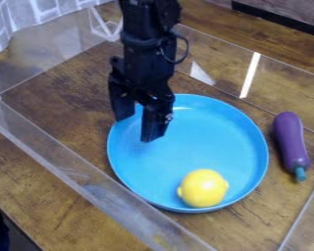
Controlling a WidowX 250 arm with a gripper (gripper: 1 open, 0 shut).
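My black gripper (pixel 141 108) hangs from the top center over the back-left part of a blue plate (pixel 186 149), its lower parts dark against the rim; whether its fingers are open or shut is unclear. A yellow lemon-like object (pixel 202 187) sits on the front of the plate. A purple eggplant (pixel 289 143) lies to the right, off the plate.
A wooden floor (pixel 52 98) surrounds the plate. Clear low walls (pixel 62 166) run along the left and front-left. The area behind and right of the plate is mostly free.
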